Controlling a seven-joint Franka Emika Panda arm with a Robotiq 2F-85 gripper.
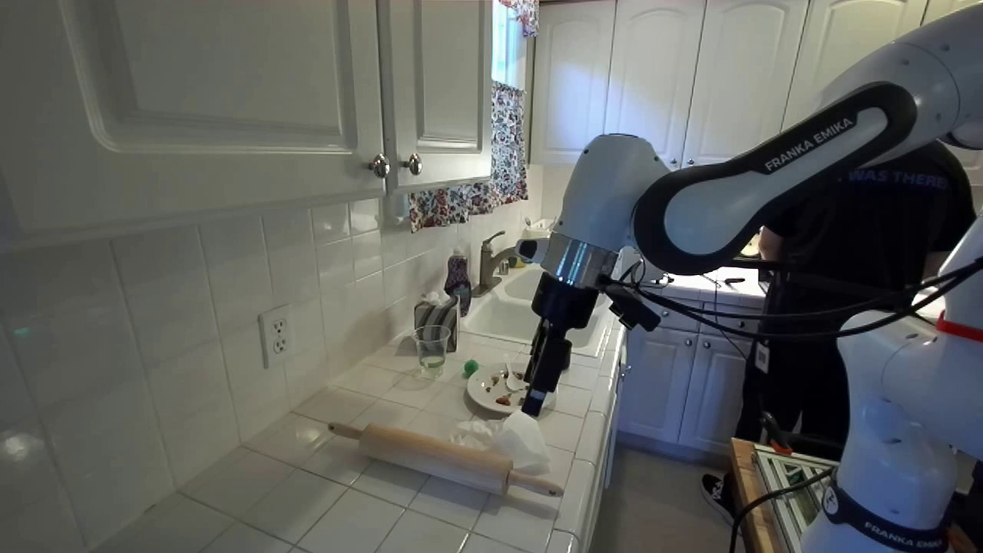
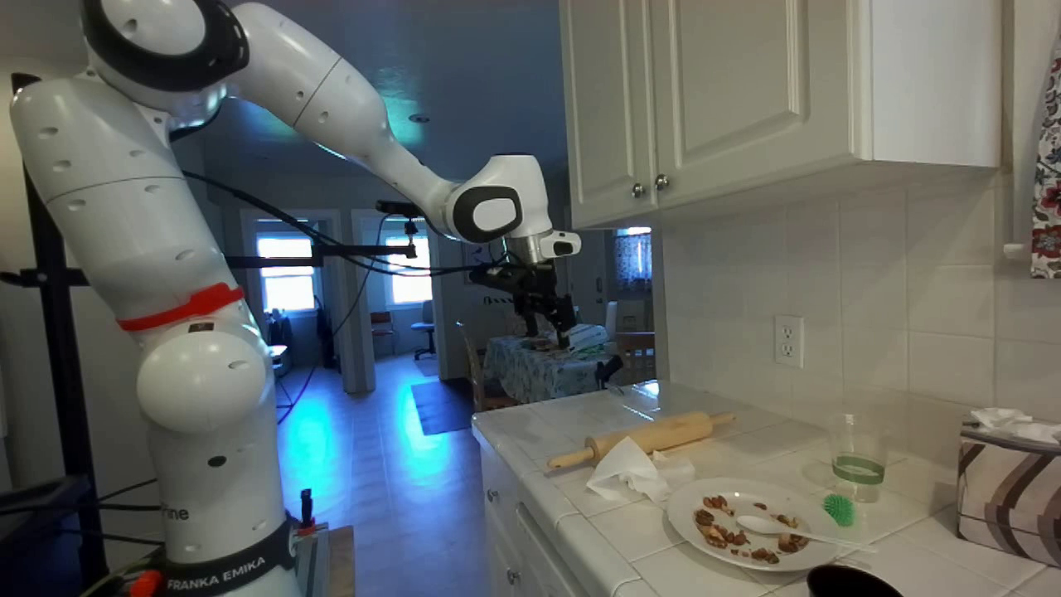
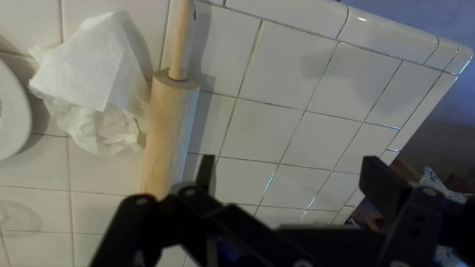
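In the wrist view my gripper is open, its two black fingers wide apart with only bare tile visible between them. It hangs above the counter, clear of everything on it. Left of the fingers lies a wooden rolling pin, one part of it hidden behind the gripper. Crumpled white tissue sits right beside the pin. The second exterior view shows a white plate holding brown scraps and a white spoon. A spiky green ball and a clear cup stand close to that plate.
A striped tissue box and a dark bottle stand by the sink. A black cup is near the plate. Upper cabinets overhang the counter. Bare tile stretches beyond the rolling pin. A person stands behind the arm.
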